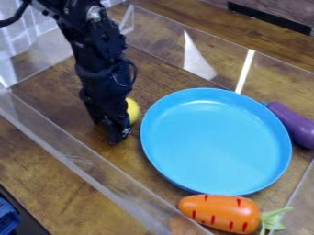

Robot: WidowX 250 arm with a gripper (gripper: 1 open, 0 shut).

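Note:
My black gripper point(110, 115) is low over the wooden surface at the left of the blue plate point(215, 139). A yellow object point(130, 109) sits just behind its fingers on the right side, mostly hidden by them. I cannot tell whether the fingers are open or shut, or whether they touch the object.
An orange carrot toy point(223, 211) lies below the plate, and a purple eggplant toy point(292, 124) at its upper right. Clear plastic walls border the area. A blue item point(6, 218) is at the lower left corner. The wood behind the plate is clear.

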